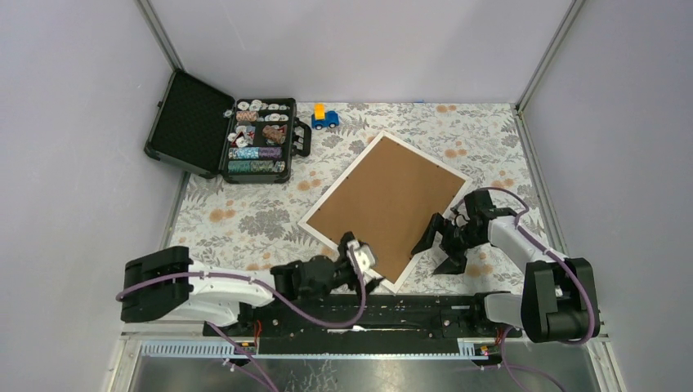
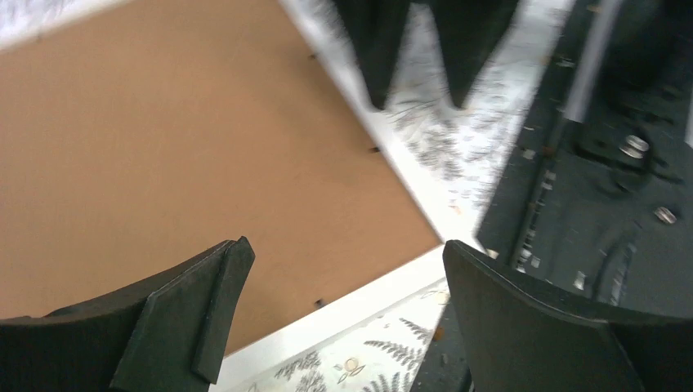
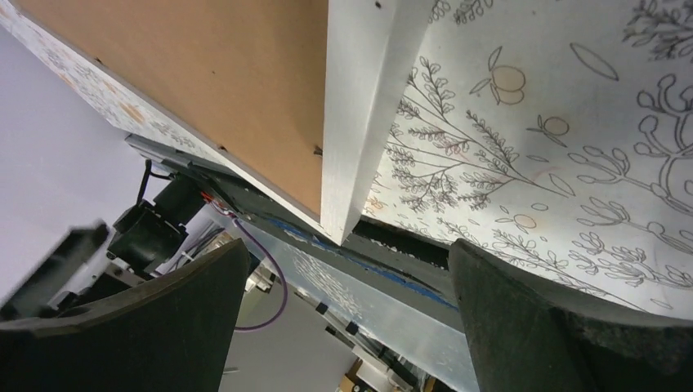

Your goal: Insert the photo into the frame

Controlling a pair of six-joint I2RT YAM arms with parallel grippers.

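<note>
The white frame (image 1: pixel 338 187) lies face down and turned at an angle on the patterned table, its brown backing (image 1: pixel 388 200) filling it. Small dark tabs show along the inner edge in both wrist views. No photo is visible. Over the frame's lower corner, my left gripper (image 1: pixel 364 263) stands open; its spread fingers (image 2: pixel 184 318) have nothing between them. My right gripper (image 1: pixel 433 253) is at the frame's right side, also open, and the white border (image 3: pixel 359 106) passes beyond its empty fingers (image 3: pixel 523 318).
An open black case (image 1: pixel 260 175) with spools and small items stands at the back left. Beside it is a blue and yellow toy truck (image 1: pixel 324 120). Table on the left and far right is otherwise free. A dark rail (image 1: pixel 392 310) runs along the front edge.
</note>
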